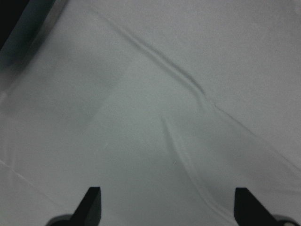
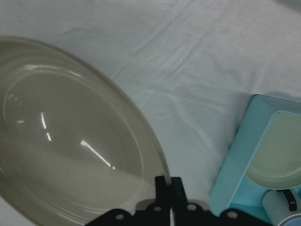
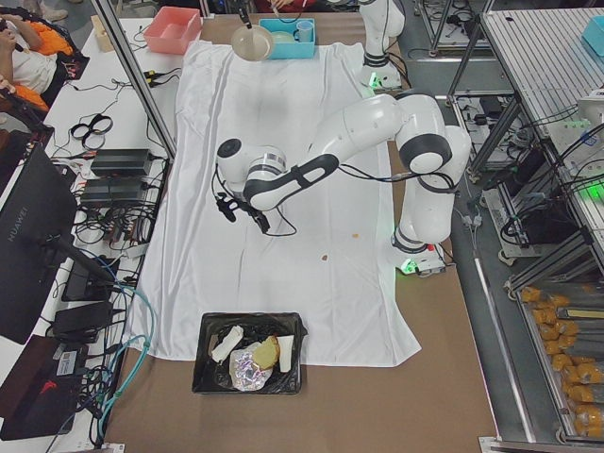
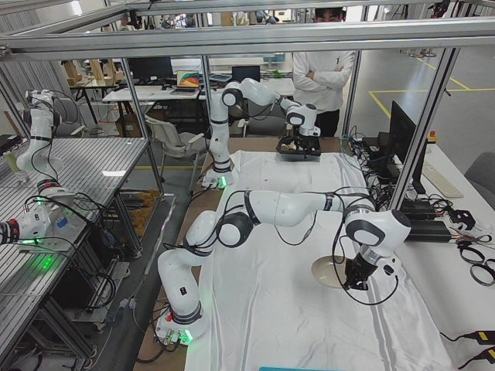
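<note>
My right gripper is shut on the rim of a beige plate (image 2: 70,132), which fills the left of the right wrist view. In the camera right view the plate (image 4: 325,270) hangs from that gripper (image 4: 352,278); in the camera left view the plate (image 3: 253,43) is at the top, beside a light blue bin (image 3: 293,55). My left gripper (image 3: 243,215) is over the middle of the white cloth, its fingers apart in the left wrist view (image 1: 168,202) with only cloth below.
The bin (image 2: 233,165) holds a pale dish (image 2: 277,146) and a mug (image 2: 277,209). A black-lined container (image 3: 203,359) with food and foil stands at the opposite end. Cables and electronics crowd the side table (image 3: 132,66). The cloth between is largely clear.
</note>
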